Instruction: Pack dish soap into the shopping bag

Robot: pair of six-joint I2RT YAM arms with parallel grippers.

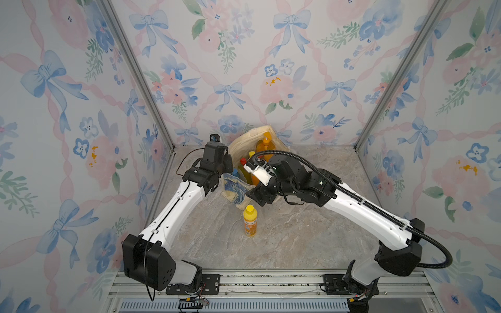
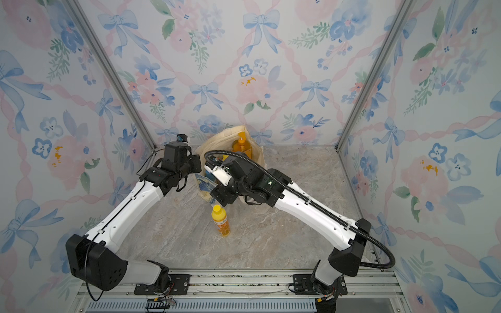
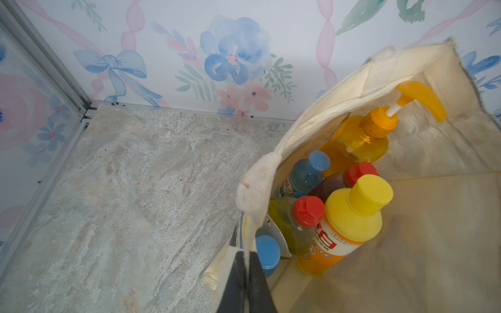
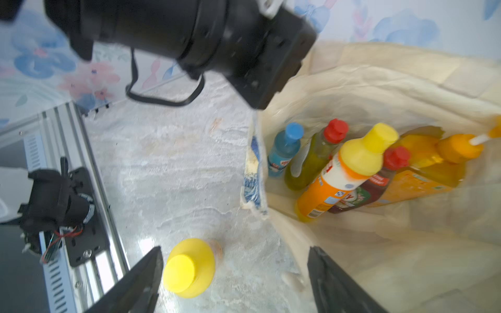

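A bottle with a yellow cap and orange label (image 1: 250,221) stands upright on the table in front of the cream cloth shopping bag (image 3: 443,224). Inside the bag a similar orange-and-yellow bottle (image 4: 334,180) leans among others. My left gripper is shut on the thin cloth of the bag's left rim, seen in the left wrist view. My right gripper is part open, its fingers (image 4: 336,284) apart with nothing held. It hangs over the bag's front side, above and behind the standing bottle, whose yellow top shows low in the right wrist view.
Also in the bag are an orange pump bottle (image 3: 360,138), red-capped bottles and blue-capped bottles. The right forearm (image 1: 360,211) crosses over the table's right half. Bare tabletop (image 1: 323,240) lies right of the standing bottle.
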